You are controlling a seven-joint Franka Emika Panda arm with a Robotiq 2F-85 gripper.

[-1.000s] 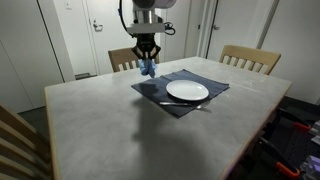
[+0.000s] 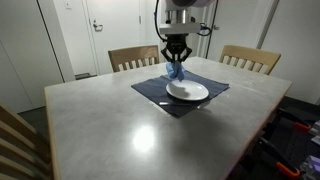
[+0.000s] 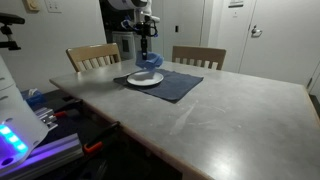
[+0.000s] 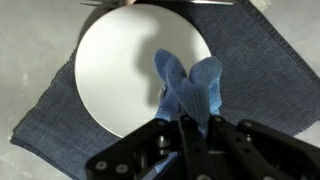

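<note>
My gripper [image 2: 177,63] is shut on a light blue cloth [image 4: 191,90], which hangs bunched below the fingers. In the wrist view the cloth covers the fingertips and overlaps the edge of a round white plate [image 4: 130,70]. Exterior view 1 shows the cloth just above the far left part of the plate [image 2: 187,89]. From exterior view 2, the cloth [image 3: 149,63] hangs over the plate's far side; whether it touches the plate cannot be told.
A dark blue placemat [image 2: 150,88] lies under the plate. Silverware [image 2: 181,105] rests along the plate's near side. The white table [image 2: 110,130] is bare to the left, and wooden chairs [image 3: 198,56] stand around it.
My gripper has carried the cloth rightward in exterior view 1, from over the placemat's left part to above the plate. The plate and silverware have stayed put.
</note>
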